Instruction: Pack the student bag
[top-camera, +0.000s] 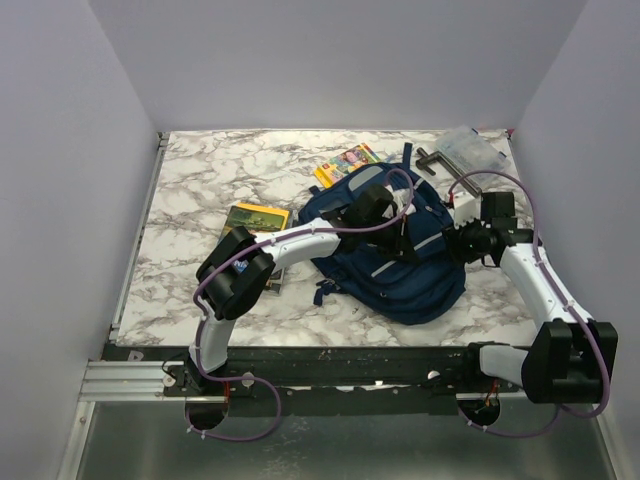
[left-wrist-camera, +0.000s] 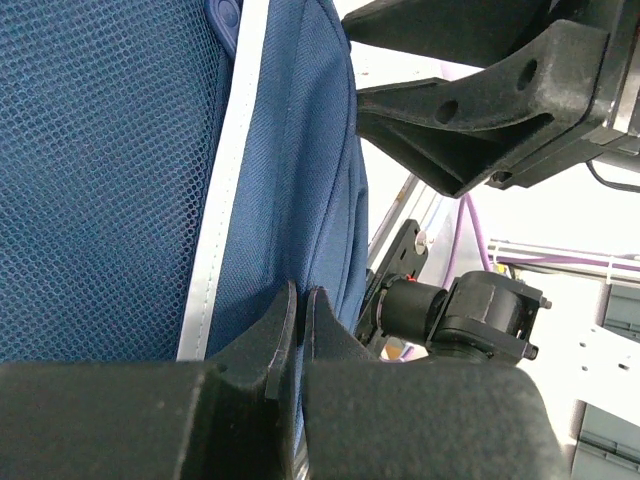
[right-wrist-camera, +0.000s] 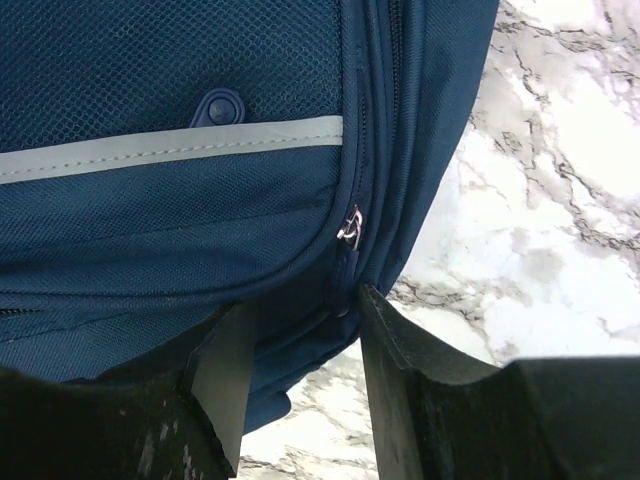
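The navy backpack lies on the marble table, its reflective strips and seams visible. My left gripper is shut at the bag's fold beside a pale strip; whether fabric is between its fingers is unclear. My right gripper is part open over the bag's right edge, its fingertips either side of a dark zipper pull with a silver slider. In the left wrist view the right gripper's dark fingers show against the same edge.
A yellow book and others lie left of the bag. A colourful book, a clear pouch and a dark bar lie at the back. The table's far left part is clear.
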